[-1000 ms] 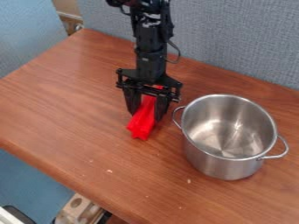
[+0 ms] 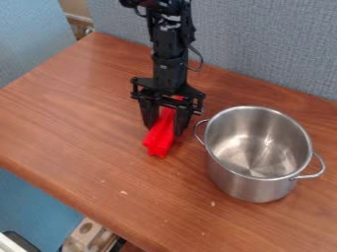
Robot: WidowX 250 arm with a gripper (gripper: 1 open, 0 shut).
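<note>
My black gripper (image 2: 168, 110) is lowered to the wooden table, shut on a red object (image 2: 160, 137) that lies beneath it, angled slightly toward the front left. The fingertips partly hide the red object's back end. Just to the right stands a steel pot (image 2: 257, 154) with two side handles, empty inside as far as shows.
The wooden table (image 2: 79, 118) is clear to the left and in front. A grey padded wall (image 2: 270, 44) runs along the back, and a blue surface lies beyond the left edge. The pot crowds the space at the right.
</note>
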